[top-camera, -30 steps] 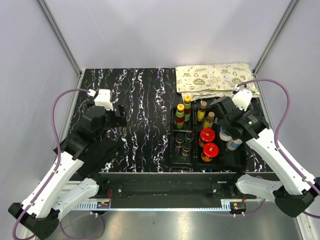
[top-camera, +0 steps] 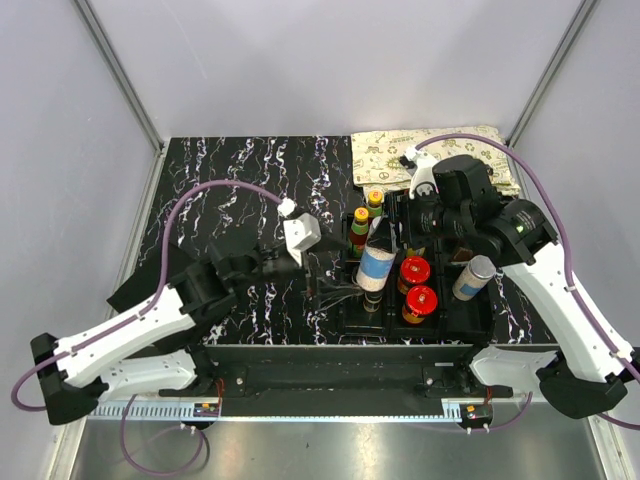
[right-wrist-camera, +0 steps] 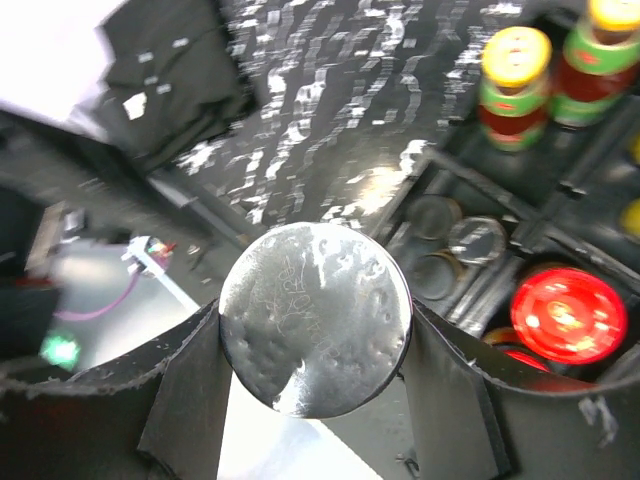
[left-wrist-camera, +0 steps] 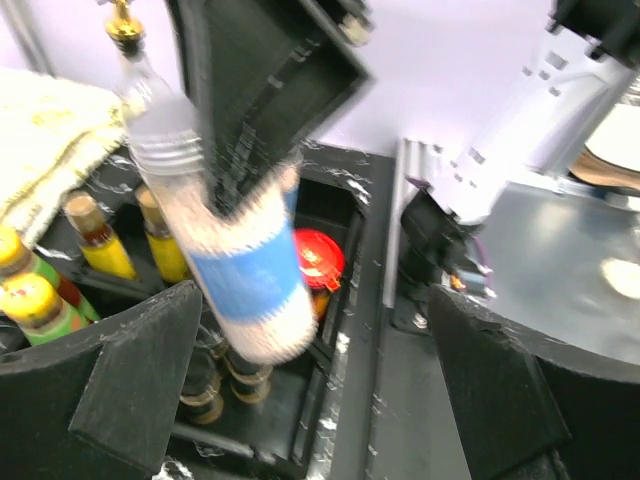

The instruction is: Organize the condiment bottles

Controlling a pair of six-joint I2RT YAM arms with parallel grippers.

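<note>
My right gripper [top-camera: 395, 225] is shut on a tall cylindrical bottle [top-camera: 376, 262] with a metal cap and blue band, held tilted over the black compartment tray [top-camera: 464, 322]; its cap [right-wrist-camera: 314, 318] fills the middle of the right wrist view. My left gripper [top-camera: 335, 290] stands open just left of that bottle, which appears between and above its fingers in the left wrist view [left-wrist-camera: 258, 285]. Yellow-capped sauce bottles [right-wrist-camera: 513, 92], red-lidded jars [top-camera: 420, 300], small dark jars [right-wrist-camera: 434, 276], yellow bottles [left-wrist-camera: 100, 245] and a second blue-label bottle [top-camera: 472, 280] stand in the tray.
A patterned cloth [top-camera: 425, 145] lies behind the tray. The marble counter [top-camera: 260, 175] is clear on the left, apart from dark cloth [top-camera: 150, 285] at its left side, partly behind my left arm.
My right gripper lifted the bottle from the tray's right side and moved it leftward. My left arm swung right from the counter's left to beside the held bottle.
</note>
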